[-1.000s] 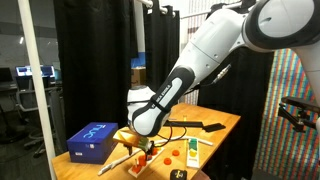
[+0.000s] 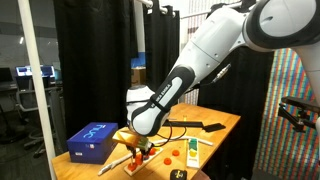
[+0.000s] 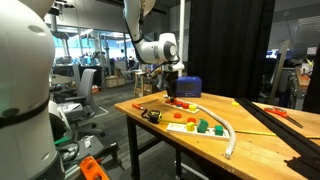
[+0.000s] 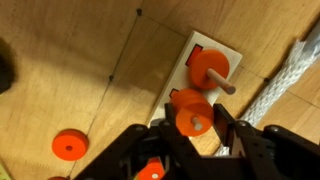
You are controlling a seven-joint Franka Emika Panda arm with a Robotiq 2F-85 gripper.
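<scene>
In the wrist view, an orange disc [image 4: 194, 113] with a pale peg end showing at its centre sits between the fingers of my gripper, which is shut on it. Beneath it lies a narrow pale wooden board [image 4: 180, 79]. At the board's other end, another orange disc [image 4: 209, 67] surrounds an upright wooden peg [image 4: 221, 81]. Whether the gripped disc rests on the board or on a disc below is hidden. From exterior view 1, my gripper [image 2: 134, 143] appears low over the table, pointing down.
Loose orange discs lie nearby, one [image 4: 70, 145] to the left and another [image 4: 152, 169] near the fingers. A pale braided strip [image 4: 285, 79] runs along the right. A blue box [image 2: 92, 143] stands on the table, and a black object [image 2: 178, 174] lies near the front edge.
</scene>
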